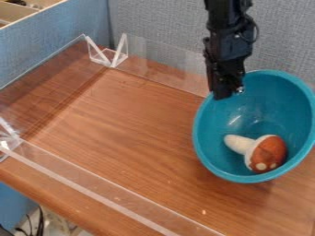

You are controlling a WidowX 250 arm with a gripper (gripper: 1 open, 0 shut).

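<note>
A teal plastic bowl [215, 138] stands on the wooden table at the right. Inside it lies a toy mushroom [256, 151] with a white stem and a spotted reddish-brown cap. My black gripper [224, 90] comes down from the top to the upper left rim of the bowl. Its fingertips are small and dark against the bowl, so whether they are apart or closed on the rim is unclear.
The wooden tabletop [117, 138] is clear left of the bowl, edged by transparent barriers with white corner brackets [109, 55]. A grey wall stands behind; cables hang at the lower left.
</note>
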